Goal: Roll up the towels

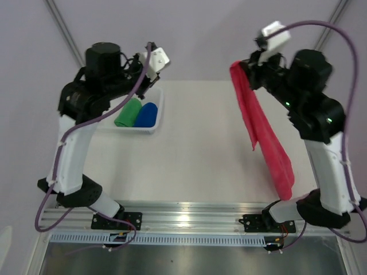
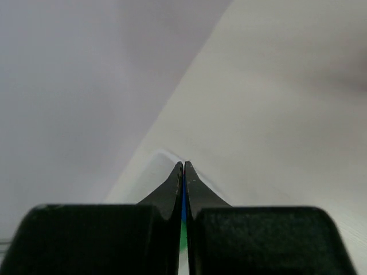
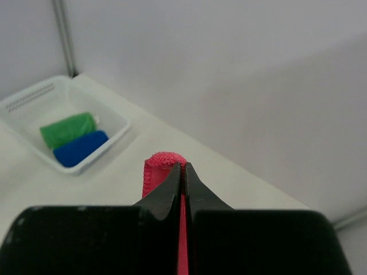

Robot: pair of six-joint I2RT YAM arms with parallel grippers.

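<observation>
A red towel (image 1: pixel 269 149) hangs bunched from my right gripper (image 1: pixel 246 67), trailing toward the front right of the table; in the right wrist view it shows at the fingertips (image 3: pixel 172 183), which are shut on it. My left gripper (image 1: pixel 150 77) is raised over the back left, shut with nothing showing between its fingers in the left wrist view (image 2: pixel 184 166). A rolled green towel (image 1: pixel 127 114) and a rolled blue towel (image 1: pixel 147 117) lie in a white basket (image 1: pixel 137 130).
The white table (image 1: pixel 178 149) is bare in the middle and left front. The basket stands at the back left, near the wall. A metal rail (image 1: pixel 183 209) runs along the front edge.
</observation>
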